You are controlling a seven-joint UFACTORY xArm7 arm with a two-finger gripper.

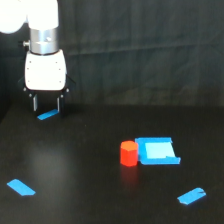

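Observation:
At the back left, my gripper (47, 103) points down with its two fingers spread apart and nothing visible held between them. A small flat blue piece (47, 115) lies on the dark table just below and between the fingertips; whether they touch it I cannot tell. To the right of centre stands an orange-red block (129, 153), close against or just in front of the left side of a pale blue square with darker blue edging (159, 150). Another flat blue piece (20, 187) rests at the front left, and a further blue piece (191, 196) at the front right.
The black table (85, 165) is bare through the middle and along the front centre. A dark curtain (150, 55) closes off the back. The white arm (45, 70) comes down from the upper left.

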